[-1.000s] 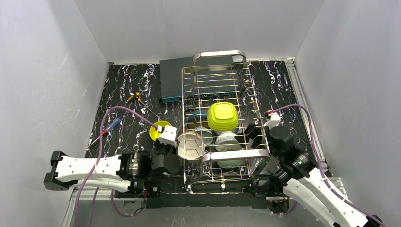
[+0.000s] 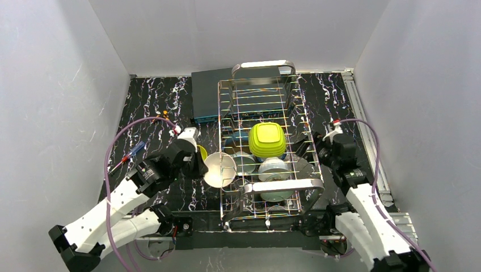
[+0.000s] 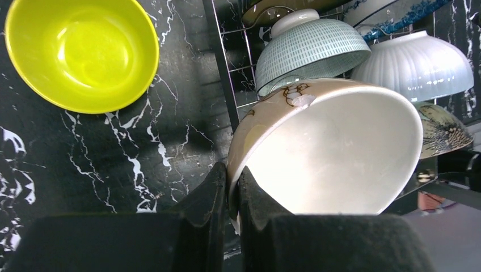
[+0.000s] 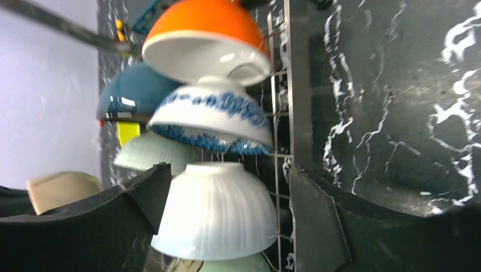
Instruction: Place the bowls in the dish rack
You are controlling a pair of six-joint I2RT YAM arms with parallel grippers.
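My left gripper is shut on the rim of a cream bowl (image 3: 329, 153), held tilted at the dish rack's left side. The rack (image 2: 266, 187) holds a yellow-green container (image 2: 266, 137) on its upper tier and overturned bowls below: pale green (image 3: 312, 51), white (image 4: 212, 215), blue-patterned (image 4: 210, 113), orange (image 4: 204, 34), blue (image 4: 133, 90). A yellow bowl (image 3: 82, 51) stands on the table left of the rack. My right gripper is at the rack's right side, fingers apart near the white bowl, not visibly gripping it.
A dark flat box (image 2: 207, 93) lies behind the rack. A screwdriver (image 2: 134, 151) and other small tools are at the left. Grey walls enclose the sides and back; dark marble table shows either side of the rack.
My left gripper has swung up and slightly left, the cream bowl moving slightly left with it. My right gripper has moved back along the rack's right side, away from the front.
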